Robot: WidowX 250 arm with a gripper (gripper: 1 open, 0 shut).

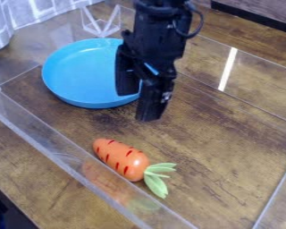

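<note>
A toy carrot (124, 159) with orange body, dark stripes and green leaves lies on the wooden table in the lower middle. My black gripper (143, 89) hangs from the top centre, above and behind the carrot, open, in front of the right part of a blue plate (71, 79). Nothing shows between its fingers.
Clear plastic walls (74, 165) run along the lower left and at the right edge. A clear plastic object stands behind the plate, and white cloth is at the top left. The table right of the gripper is clear.
</note>
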